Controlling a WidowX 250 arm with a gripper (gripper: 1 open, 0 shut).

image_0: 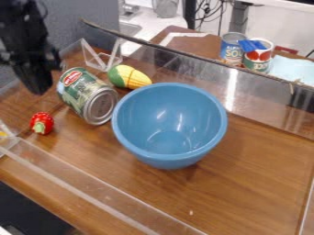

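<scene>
My black gripper [35, 75] hangs at the upper left, raised above the wooden surface; its fingers are dark and blurred, so their opening is unclear. Below it a small red strawberry [42, 122] lies on the wood. To the right a silver can with a green label [86, 95] lies on its side, with a yellow and green toy corn [130, 77] behind it. A large blue bowl [170, 126] stands at the centre.
A clear low wall [233, 81] runs behind the items. Beyond it stand two cans [256, 57] and a pale blue sheet [292, 71]. The wood right and in front of the bowl is clear.
</scene>
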